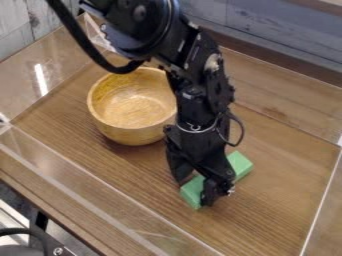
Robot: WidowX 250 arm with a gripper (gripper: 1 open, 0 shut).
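My black gripper [201, 175] is low over the table, its fingers on and around a green block [235, 163] that lies flat in the lower middle right. The fingers cover the middle of the block, and I cannot tell whether they grip it. A yellow bowl [120, 115] sits to the left of the gripper, partly behind the arm.
The wooden table [281, 200] is clear to the right and at the front. A wall [281, 25] runs along the back, and a dark cable lies at the bottom left corner.
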